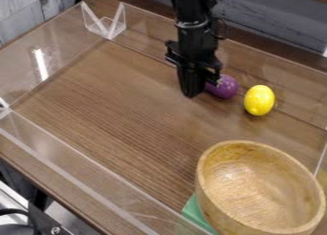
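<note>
My dark gripper (196, 78) hangs over the wooden table (109, 124), just left of a purple object (224, 87), which it partly hides. Its fingertips look close together, with nothing visible held between them. A yellow oval object (259, 100) lies to the right of the purple one.
A large tan bowl (261, 196) fills the lower right, with something green beside it. A clear plastic item (105, 19) stands at the back left, and a dark cable lies at the bottom left corner. The left and middle of the table are bare.
</note>
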